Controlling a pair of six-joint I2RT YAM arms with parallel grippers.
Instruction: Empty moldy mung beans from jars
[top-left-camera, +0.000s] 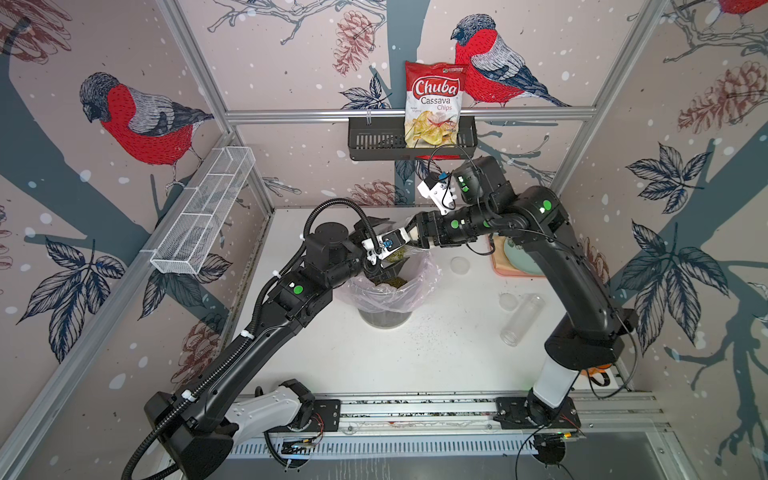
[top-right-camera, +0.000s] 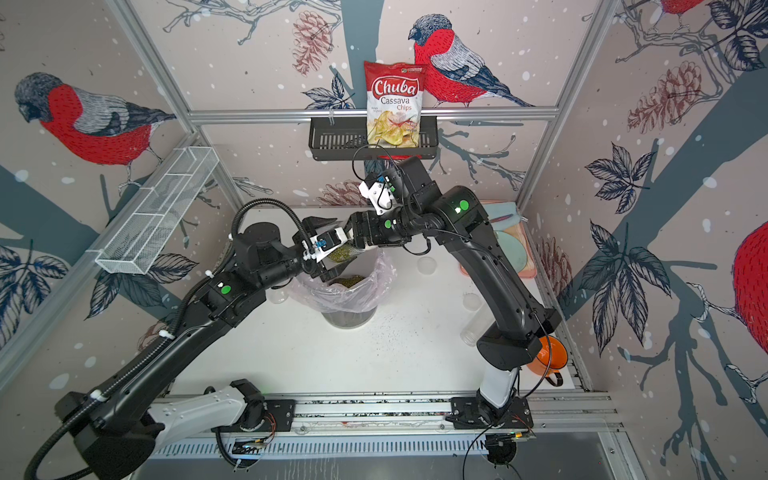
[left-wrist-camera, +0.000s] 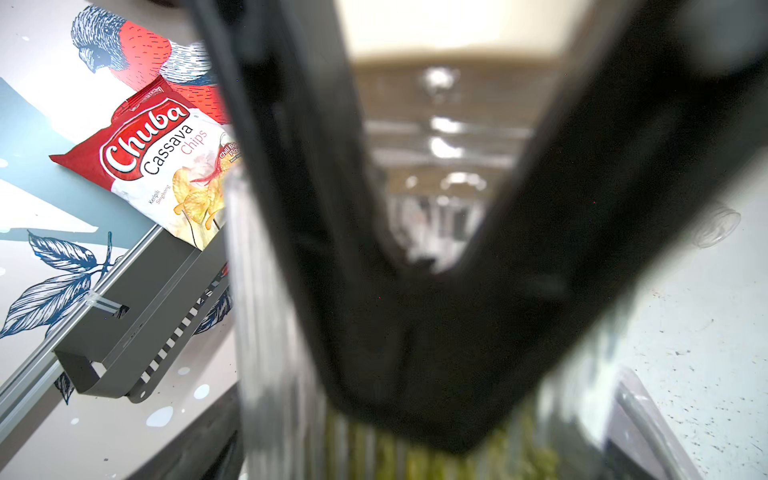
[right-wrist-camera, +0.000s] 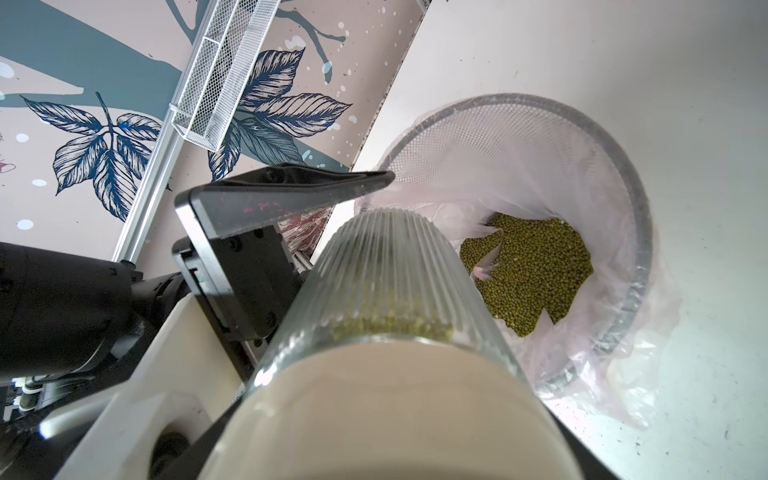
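Observation:
A ribbed glass jar with a cream lid and green beans inside fills the lower middle of the right wrist view, tilted over the bin lined with a pink bag, which holds mung beans. My left gripper stands open at the jar, over the bin. My right gripper is at the jar's lidded end; I cannot tell whether its fingers grip it. In the left wrist view, blurred black fingers lie in front of the jar.
An empty glass jar and clear lids lie on the right of the table. Plates sit at the back right, a shelf with chips at the back, a wire basket on the left.

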